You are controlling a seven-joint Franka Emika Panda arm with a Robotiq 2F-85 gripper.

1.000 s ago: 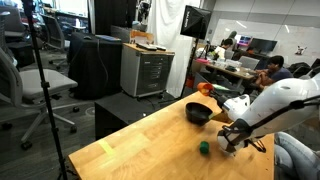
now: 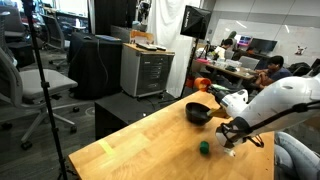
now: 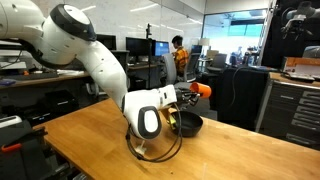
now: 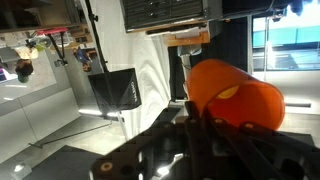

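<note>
An orange cup (image 4: 235, 92) fills the right middle of the wrist view, its open end facing the camera. My gripper (image 3: 188, 96) is shut on it and holds it up off the table. The same orange cup (image 3: 201, 90) sticks out sideways from the fingers in exterior view 2. A black bowl or pot (image 3: 186, 124) stands on the table below the gripper. In exterior view 1 the black bowl (image 2: 197, 112) lies just to the left of the arm, with the orange cup (image 2: 203, 83) above it. What is inside the bowl is hard to make out.
A small green object (image 2: 205, 147) stands on the wooden table (image 2: 140, 150) close to the arm. The table left of the bowl is clear in exterior view 1. Dark drawers (image 2: 146, 72) and office chairs stand beyond the table.
The arm has risen slightly, with the orange cup still in the gripper. The bowl and the green object look unmoved.
</note>
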